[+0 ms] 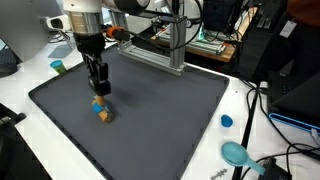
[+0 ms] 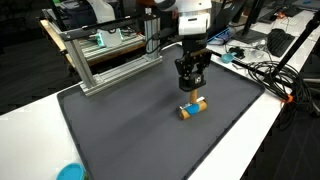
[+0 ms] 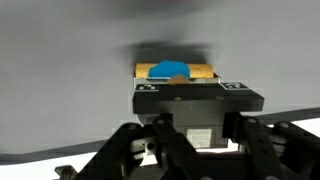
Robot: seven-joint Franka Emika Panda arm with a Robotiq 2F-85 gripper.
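Observation:
A wooden cylinder with a blue patch (image 2: 190,109) lies on its side on the dark grey board. In the second exterior view, my gripper (image 2: 193,90) points down over it. A short upright wooden part (image 2: 193,97) shows between the fingertips, and the gripper is shut on it. Whether this part is joined to the cylinder below cannot be told. From the first exterior view the wooden piece with its blue patch (image 1: 101,109) sits right under the gripper. The wrist view shows the cylinder (image 3: 204,72) crosswise beyond the dark fingers, partly hidden by them.
Most of the dark board (image 1: 165,125) is bare. Off the board on the white table are a blue lid-like disc (image 1: 226,121) and a teal cup (image 1: 238,155). A blue-topped container (image 1: 58,67) stands beyond the far left edge.

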